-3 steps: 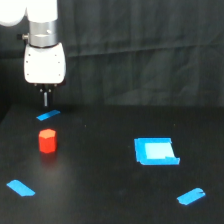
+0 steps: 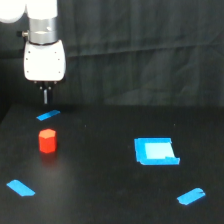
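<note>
A red block [image 2: 47, 141] stands upright on the dark table at the left. Beyond it, my gripper [image 2: 45, 98] hangs pointing down from the white arm at the back left, apart from the block. Its fingers are small and dark against the black curtain, so how far apart they are does not show. On the right side of the table lies a white square [image 2: 158, 151] bordered with blue tape.
Blue tape strips lie flat on the table at the back left [image 2: 48, 115], front left [image 2: 20, 188] and front right [image 2: 191, 196]. Clear table lies between the block and the white square. A black curtain [image 2: 140, 55] closes off the back.
The arm and gripper are very slightly higher in the view than a second ago. The red block and the taped square have stayed in place.
</note>
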